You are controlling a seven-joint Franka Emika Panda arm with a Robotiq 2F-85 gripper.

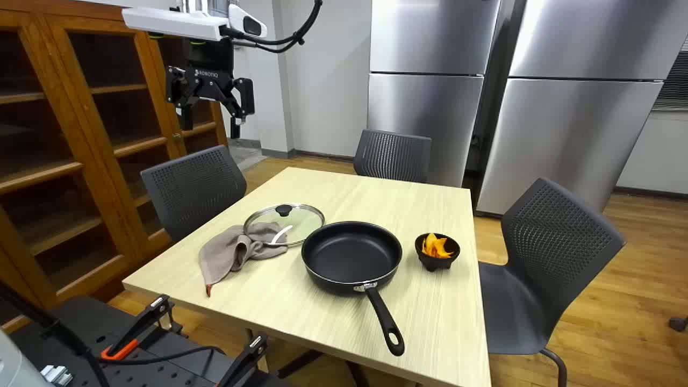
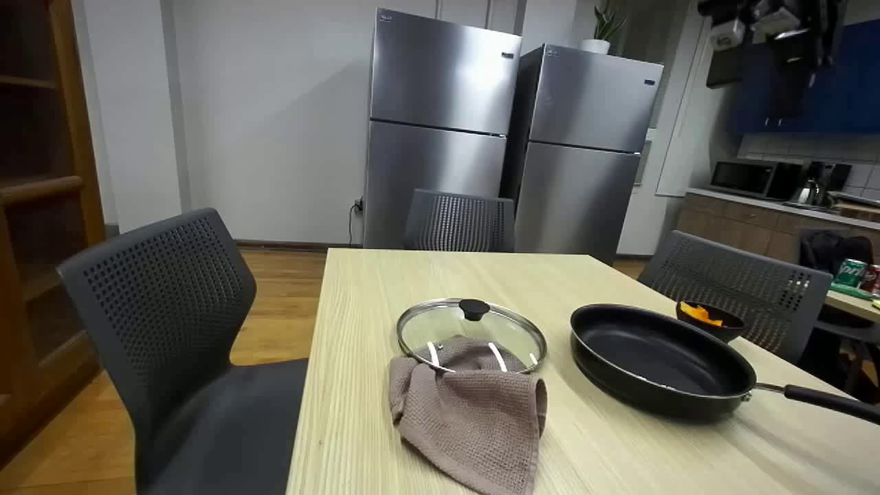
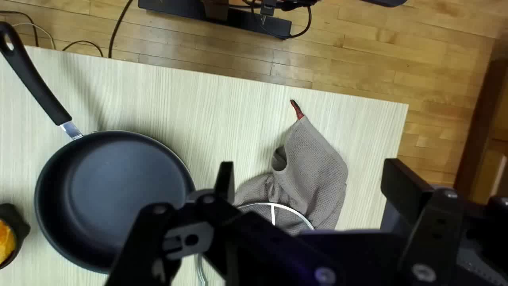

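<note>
High over the table's left side in exterior view 1, my gripper [image 1: 211,129] hangs open and empty, pointing down. The wrist view shows its fingers [image 3: 224,178] spread wide above a grey-brown cloth [image 3: 316,167] with a red loop at one corner. A clear glass lid [image 2: 471,334] with a black knob rests partly on that cloth; my gripper hides most of the lid in the wrist view. Beside the lid sits an empty black frying pan [image 1: 352,252], its handle toward the near edge. A small black bowl [image 1: 438,263] holds orange pieces [image 1: 436,245] to the pan's right.
The pale wooden table [image 1: 425,335] has bare surface at the back and front. Grey chairs [image 1: 193,184] stand around it. A wood-framed glass cabinet [image 1: 84,148] is at the left, and two steel refrigerators [image 1: 429,122] stand behind.
</note>
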